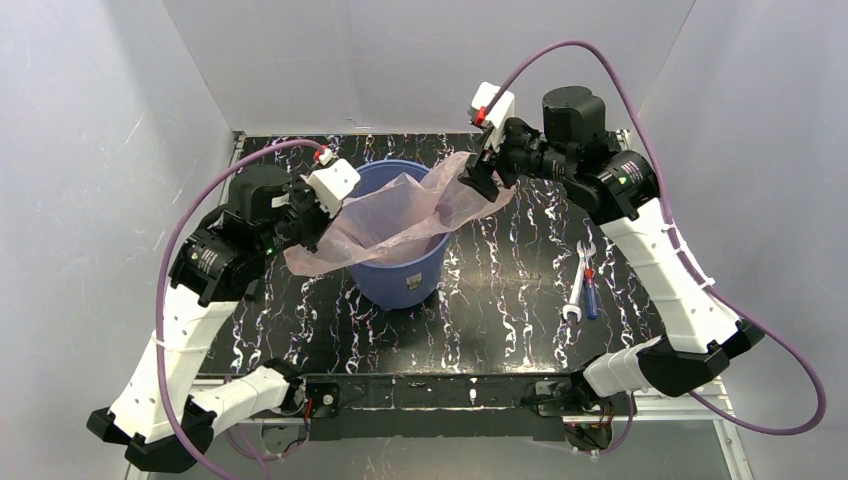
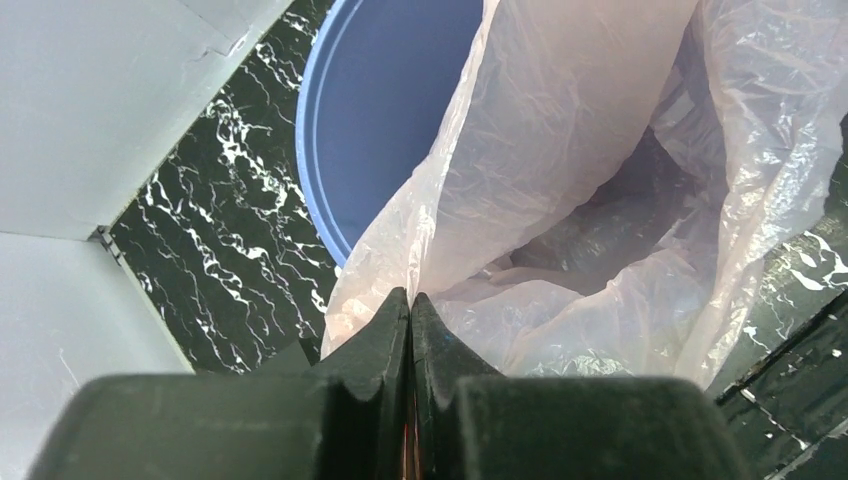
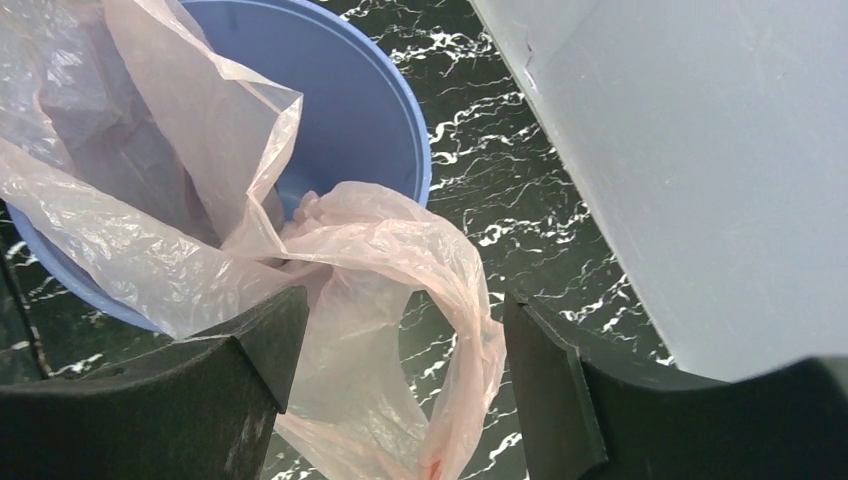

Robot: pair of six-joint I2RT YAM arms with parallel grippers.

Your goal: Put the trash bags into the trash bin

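A pale pink translucent trash bag (image 1: 385, 222) lies draped across the blue bin (image 1: 400, 286), overhanging its rim on both sides. In the left wrist view my left gripper is shut at the bag's near edge (image 2: 428, 230), the thin film running into its fingertips. My right gripper stands open, with a crumpled fold of bag (image 3: 460, 330) between its fingers but not clamped. In the top view the right gripper is over the bag's back-right end.
A wrench (image 1: 575, 290) and a blue-handled tool (image 1: 590, 295) lie on the right of the dark marbled surface (image 1: 500, 320). Grey walls (image 1: 420, 70) enclose the back and sides. The front middle of the surface is clear.
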